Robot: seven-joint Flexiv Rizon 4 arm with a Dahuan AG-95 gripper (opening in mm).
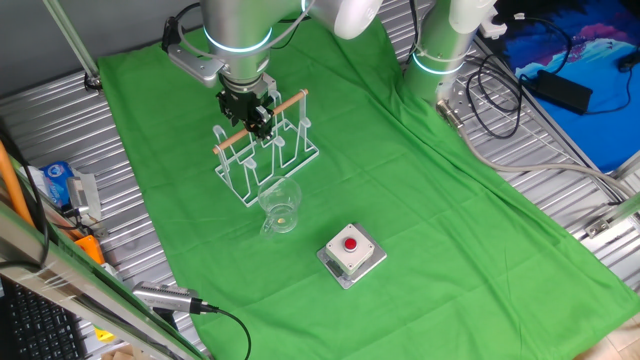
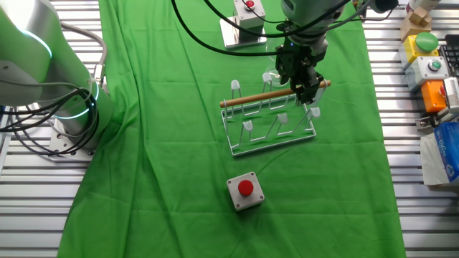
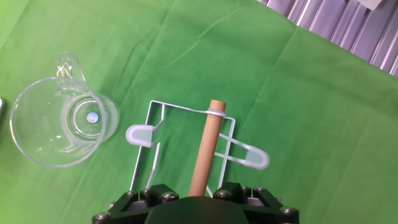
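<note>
My gripper (image 1: 262, 126) is at the wooden bar (image 1: 290, 103) along the top of a white wire rack (image 1: 250, 198). In exterior view 2, the gripper (image 2: 307, 92) covers part of the bar near its right end. In the wrist view, black finger parts (image 3: 163, 194) show on both sides of the bar (image 3: 205, 149), but the tips and any contact are hidden, so whether the fingers are open or shut is unclear. A clear glass mug (image 3: 65, 121) stands upright on the green cloth beside the rack, its handle (image 3: 69, 65) toward the top of the wrist view.
A box with a red button (image 1: 350, 246) sits on a metal plate beyond the mug. Another red-button box (image 2: 245, 190) lies on the rack's other side. White-tipped rack prongs (image 3: 256, 158) stick out both ways. Much of the green cloth (image 1: 480, 270) is bare.
</note>
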